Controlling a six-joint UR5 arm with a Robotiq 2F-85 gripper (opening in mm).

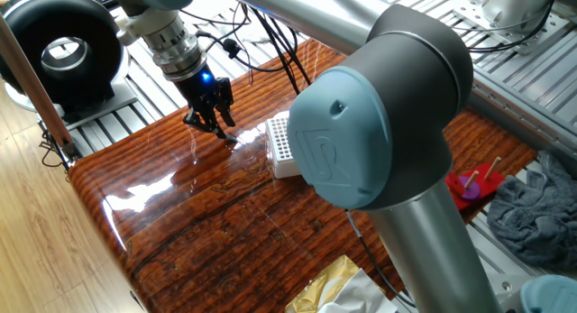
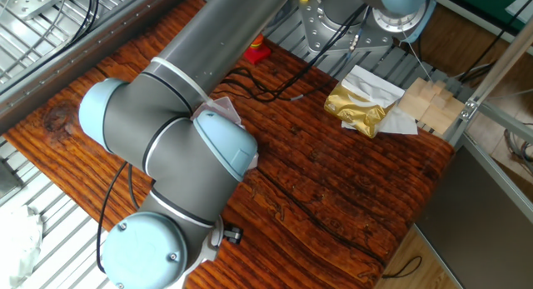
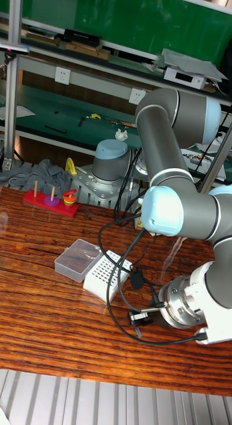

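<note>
My gripper [image 1: 216,124] hangs low over the glossy brown table, pointing down, to the left of a white rack [image 1: 280,146] full of round holes. In exterior view 3 the gripper [image 3: 139,320] shows side-on, close to the near side of the white rack [image 3: 106,275], apart from it. A small pale-blue piece [image 3: 138,331] shows at its fingertips; whether it is gripped cannot be made out. How wide the fingers stand is too small and dark to tell. The arm hides part of the gripper in exterior view 2 and part of the rack in exterior view 1.
A clear empty plastic box [image 3: 78,258] touches or nearly touches the rack. At the back stands a red peg base [image 3: 50,203] beside a grey cloth [image 3: 42,174]. A gold tissue pack [image 2: 358,110] lies near one edge. Black cables loop by the gripper. The table's near left is bare.
</note>
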